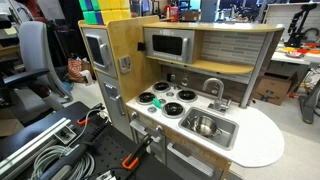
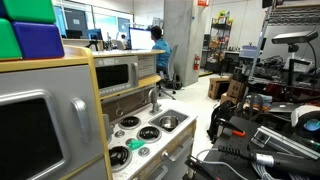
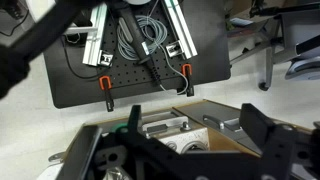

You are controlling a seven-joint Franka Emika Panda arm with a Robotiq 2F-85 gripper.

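Observation:
In the wrist view my gripper is open, its dark fingers spread along the lower edge, with nothing visible between them. Below it, part of the toy kitchen front (image 3: 180, 128) shows beside the pale floor. Exterior view 1 shows the kitchen's white counter with black burners (image 1: 173, 109). A small green object (image 1: 157, 103) lies among the burners, also seen as a green object (image 2: 136, 144) in exterior view 2. The sink (image 1: 222, 132) contains a metal pot (image 1: 205, 127). My gripper cannot be made out clearly in either exterior view.
A microwave (image 1: 170, 43) sits above the counter, and a tall cabinet (image 1: 104, 50) with colored blocks (image 2: 38, 38) on top rises beside it. The black table (image 3: 75, 90) bears coiled cable (image 3: 140, 35) and orange-black clamps (image 3: 107, 88). A round white surface (image 1: 258, 140) adjoins the sink.

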